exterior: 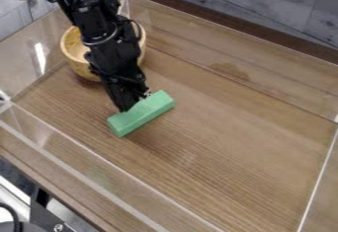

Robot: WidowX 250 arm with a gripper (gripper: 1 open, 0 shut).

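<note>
A green rectangular block (140,115) lies flat on the wooden table. The black arm reaches down from the top left, and its gripper (129,100) sits low, just at the block's upper left edge. The fingers look shut; whether they touch the block is hard to tell.
A yellowish round bowl or basket (82,48) stands at the back left, partly behind the arm. The right and front of the wooden table (244,137) are bare. A dark gap lies at the bottom left corner.
</note>
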